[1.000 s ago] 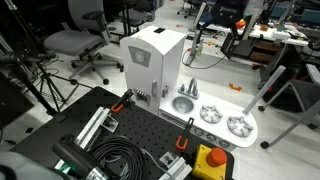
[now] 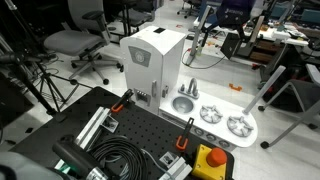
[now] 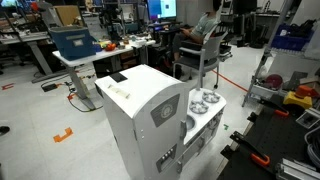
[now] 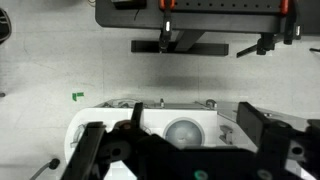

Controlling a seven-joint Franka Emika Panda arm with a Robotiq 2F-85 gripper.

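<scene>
My gripper is open over the white play-kitchen counter (image 4: 88, 124), its dark fingers (image 4: 262, 130) wide apart. Nothing shows between them except the round sink basin (image 4: 184, 133) below. From exterior view 1, the dark gripper (image 2: 231, 44) hangs high above and behind the counter (image 2: 207, 100). A small faucet (image 2: 192, 87) stands by the sink, and two burners (image 2: 210, 114) lie to its right. The white toy cabinet (image 2: 151, 62) stands upright at the counter's left end, its door shut as far as I can see.
A black base table (image 2: 140, 130) borders the counter, with coiled black cable (image 2: 118, 157) and orange-handled clamps on it. A yellow box with a red button (image 2: 216, 157) sits at its right corner. Office chairs (image 3: 203, 55) stand beyond, on open floor.
An orange patch seen at the gripper about a second ago does not show there now, and the gripper appears slightly turned or shifted. The kitchen and the table items look unmoved.
</scene>
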